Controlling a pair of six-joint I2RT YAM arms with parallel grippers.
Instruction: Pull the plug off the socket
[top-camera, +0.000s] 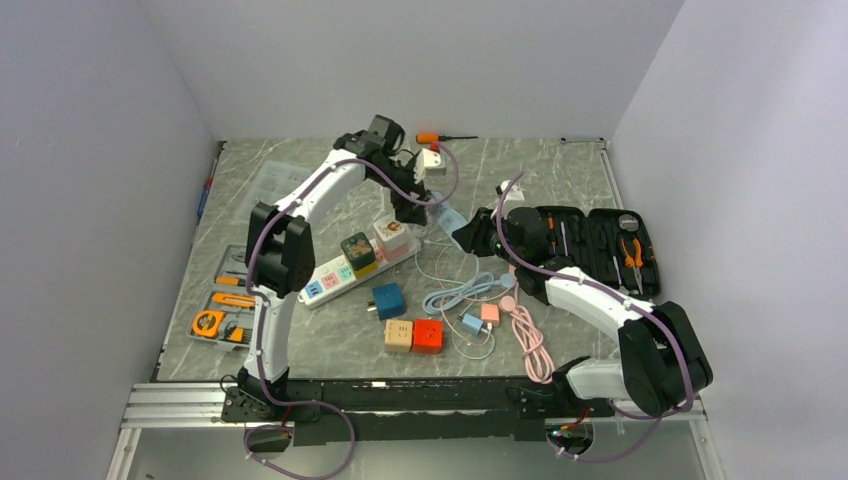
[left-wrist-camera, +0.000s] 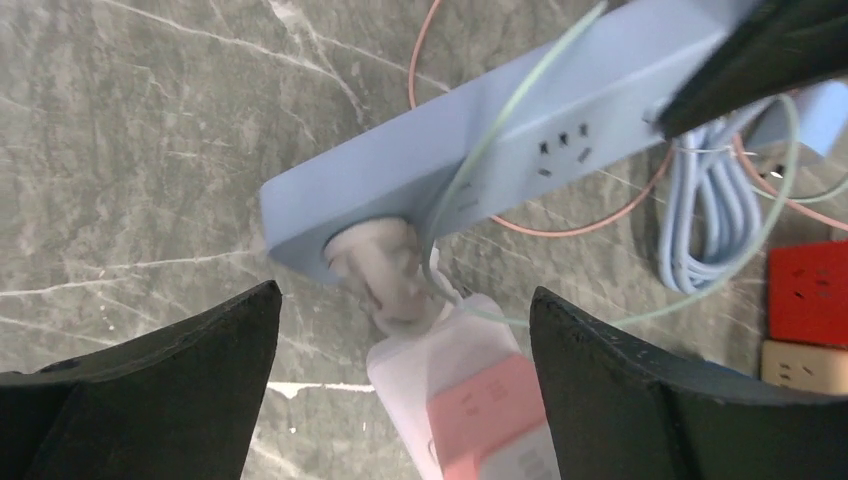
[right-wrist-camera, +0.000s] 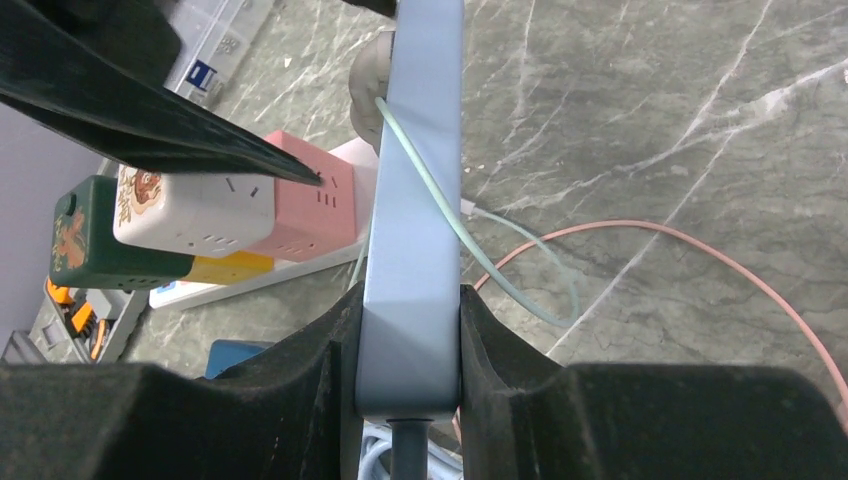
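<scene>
A pale blue power strip (top-camera: 446, 214) is held aloft, with my right gripper (top-camera: 476, 236) shut on its near end; the right wrist view shows it (right-wrist-camera: 410, 250) between the fingers. A grey-white plug (left-wrist-camera: 385, 275) is on the strip's far end, with a pale cable hanging beside it. My left gripper is open at that end, its fingers apart either side of the plug, not visibly touching it.
A white strip with cube adapters (top-camera: 330, 280) lies left of centre. Blue and pink cables (top-camera: 530, 340), loose cubes (top-camera: 427, 337) and a black tool case (top-camera: 580, 245) surround it. The back middle is fairly clear.
</scene>
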